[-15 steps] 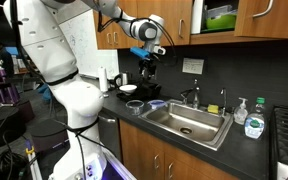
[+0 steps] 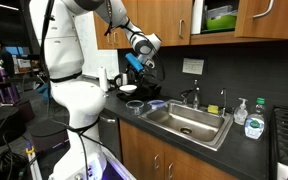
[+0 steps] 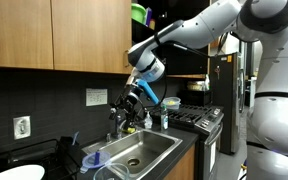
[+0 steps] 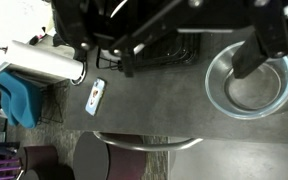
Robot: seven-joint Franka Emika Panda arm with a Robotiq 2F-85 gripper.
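Note:
Above the counter left of the sink hangs my gripper (image 2: 148, 72), fingers open. In the wrist view its two dark fingers stand wide apart with nothing held between them. A clear glass bowl (image 4: 250, 84) sits on the dark counter on the right of that view, partly behind one finger. From the side, the bowl (image 2: 134, 104) shows near the counter's front edge, below my gripper. A small white packet-like item (image 4: 95, 97) with coloured print lies on the counter at the left.
A black wire rack (image 4: 174, 48) stands behind the bowl, and a paper towel roll (image 4: 46, 61) is at the left. The steel sink (image 2: 187, 122) has a faucet (image 2: 195, 96) at its back. Soap bottles (image 2: 255, 122) stand right of it.
The arm's upper end has come down and shifted slightly left, with its wrist tilted differently. The bowl and the other counter things have stayed put.

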